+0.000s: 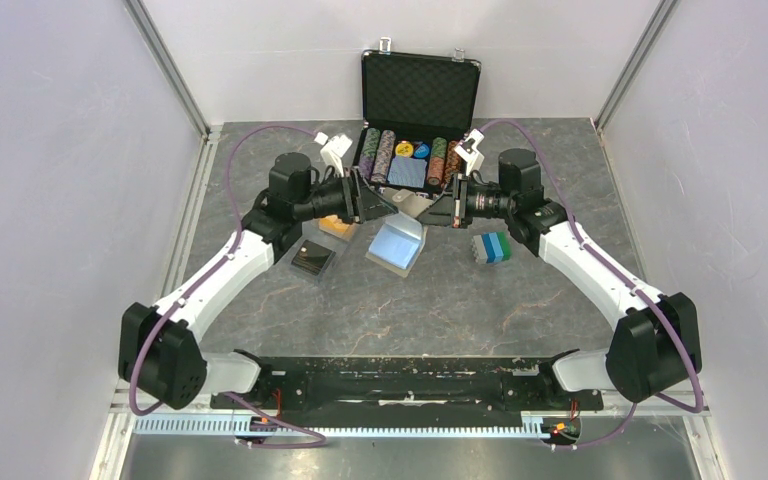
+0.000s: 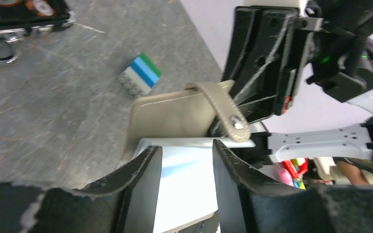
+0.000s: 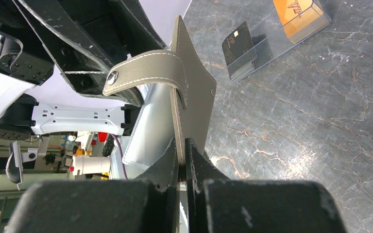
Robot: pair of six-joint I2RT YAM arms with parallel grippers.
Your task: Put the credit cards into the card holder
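Note:
The beige card holder is spread open at mid-table, with clear sleeves over a pale blue inside. My right gripper is shut on the holder's thin leather edge, below its snap strap. My left gripper is open, its two fingers well apart in front of the sleeve's upper edge; the sleeve shows in the gap, and whether a finger touches it I cannot tell. A black card and an orange card rest in a clear stand on the table.
Behind the holder stands an open black case with poker chips and a blue deck. A small green, blue and grey block lies to the right. The front of the table is bare.

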